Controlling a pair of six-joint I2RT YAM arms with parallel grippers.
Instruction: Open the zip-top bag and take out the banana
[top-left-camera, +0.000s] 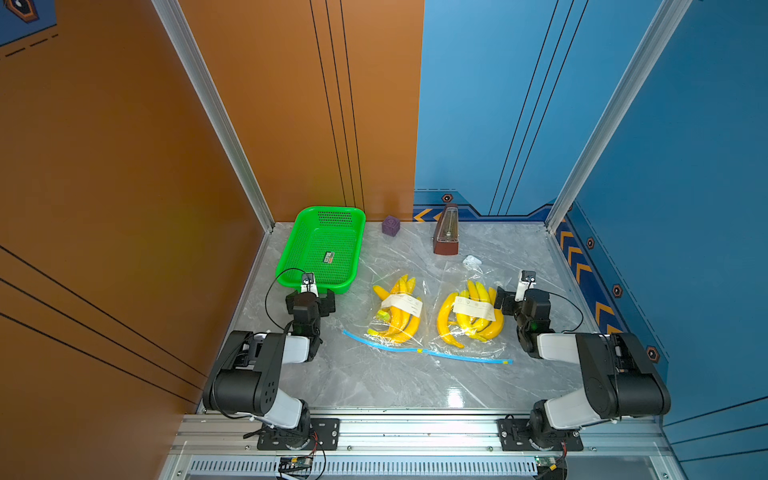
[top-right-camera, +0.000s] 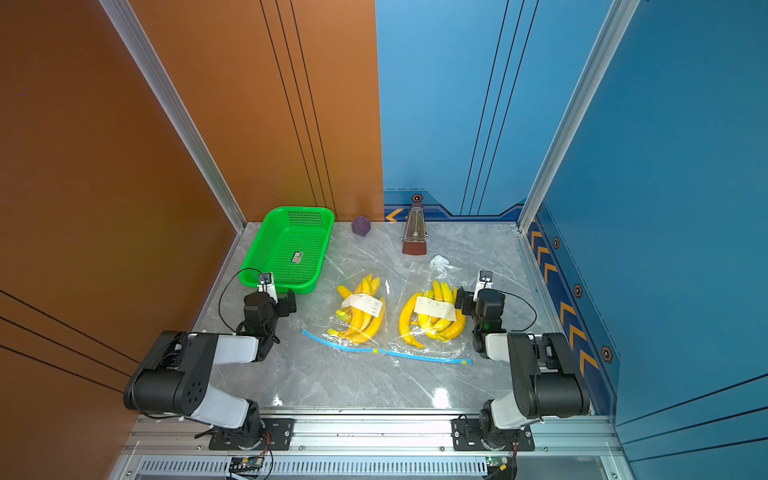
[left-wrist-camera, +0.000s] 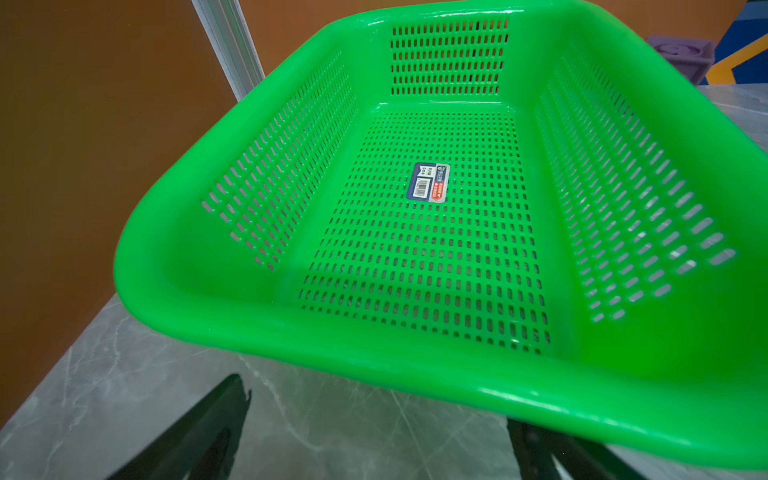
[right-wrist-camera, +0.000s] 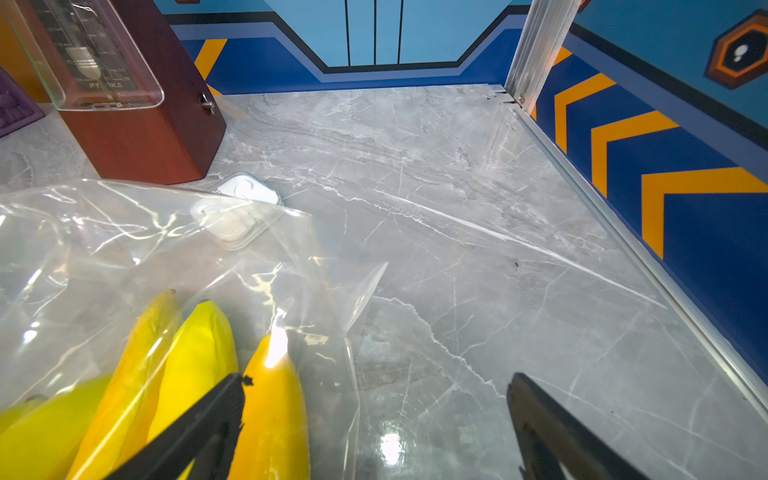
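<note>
Two clear bags of yellow bananas with white labels lie on the marble table: a left bag (top-left-camera: 395, 315) and a right bag (top-left-camera: 472, 318), with a blue strip (top-left-camera: 384, 345) in front of them. My left gripper stands open at the near rim of the green basket, with nothing between its fingers. My right gripper is open beside the right bag, whose clear plastic and bananas (right-wrist-camera: 272, 400) show near its left finger in the right wrist view.
The empty green basket (top-right-camera: 252, 264) sits at the back left. A purple object (top-left-camera: 390, 225), a wooden metronome (top-left-camera: 445, 240) and a small white item (top-left-camera: 472, 261) are along the back. The back right and front middle of the table are clear.
</note>
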